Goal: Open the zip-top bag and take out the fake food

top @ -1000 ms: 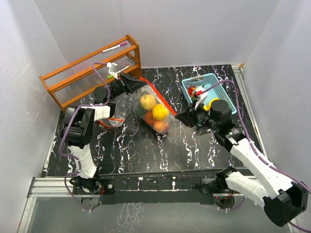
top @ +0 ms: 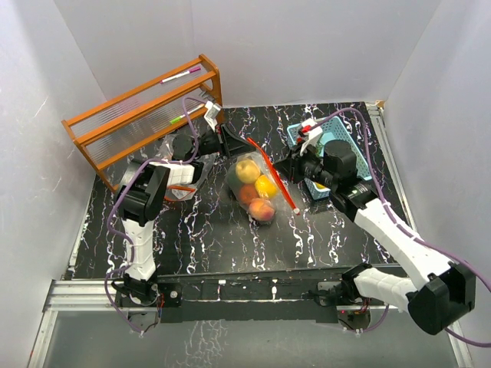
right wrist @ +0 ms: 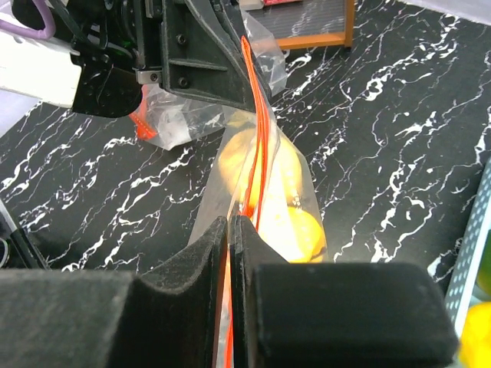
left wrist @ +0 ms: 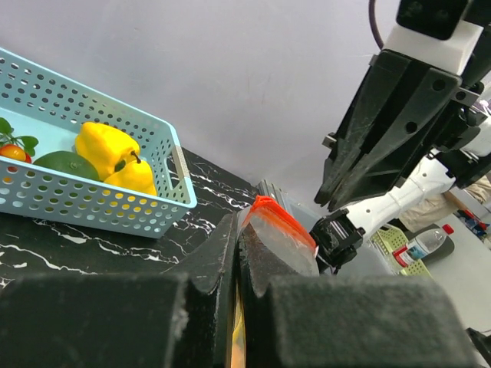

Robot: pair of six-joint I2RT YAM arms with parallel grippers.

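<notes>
A clear zip bag (top: 249,188) of fake peaches and yellow fruit hangs from my left gripper, its red zip strip (top: 270,170) uppermost. My left gripper (top: 247,146) is shut on the strip's far end; in the left wrist view the red edge rises from its fingertips (left wrist: 230,238). My right gripper (top: 282,165) is near the strip but does not hold it; in the right wrist view the red lines run down behind its fingers (right wrist: 257,291). The bag's front end with a whitish tab hangs past the right gripper.
A blue basket (top: 345,134) of fake vegetables stands behind the right arm. Another clear bag (top: 184,192) lies under the left arm beside the wooden rack (top: 115,130). The front of the dark table is clear.
Both grippers have moved: the left rightward, the right up toward the back. The bag's strip has shifted right and now hangs more steeply, with its near end past the right gripper.
</notes>
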